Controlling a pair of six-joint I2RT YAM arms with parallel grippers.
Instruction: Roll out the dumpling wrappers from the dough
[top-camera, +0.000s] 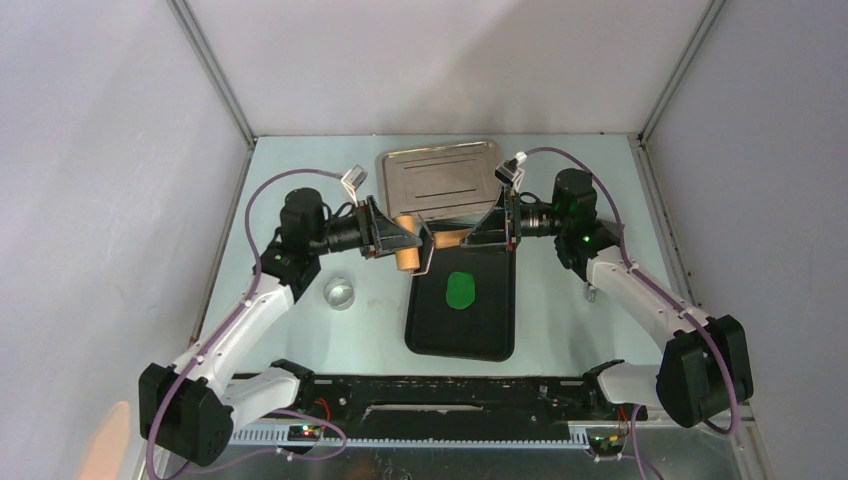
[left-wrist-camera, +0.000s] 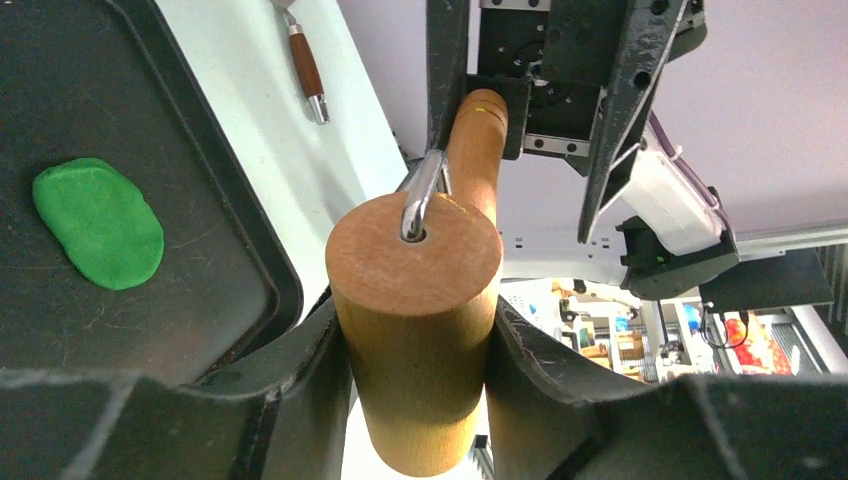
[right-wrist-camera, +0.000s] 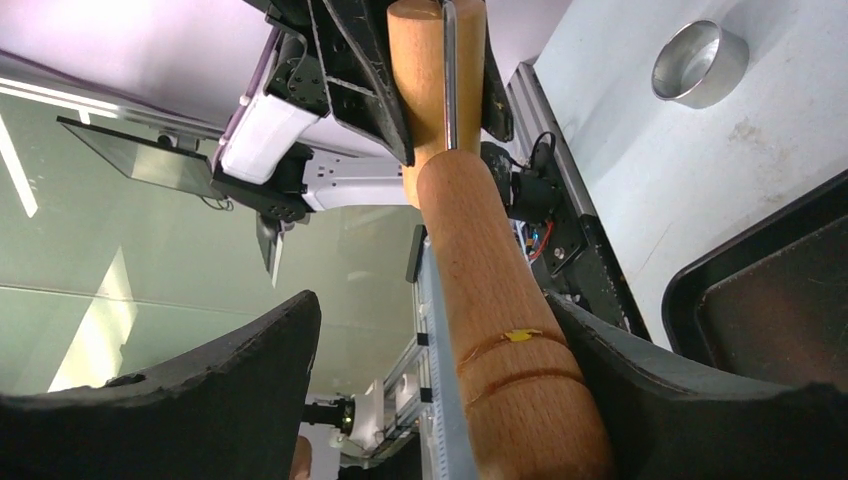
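Note:
A wooden rolling pin with a metal frame is held in the air above the black tray (top-camera: 460, 330). My left gripper is shut on its roller (left-wrist-camera: 415, 290). My right gripper is open around the pin's wooden handle (right-wrist-camera: 480, 260), which points rightward from the roller in the top view. Whether the right pads touch the handle I cannot tell. Below, a flattened oval of green dough (top-camera: 460, 289) lies in the tray.
A steel ring cutter (top-camera: 339, 293) sits on the table left of the tray. A silver tray (top-camera: 437, 170) lies at the back. A wooden-handled tool (left-wrist-camera: 305, 65) is on the table at the right.

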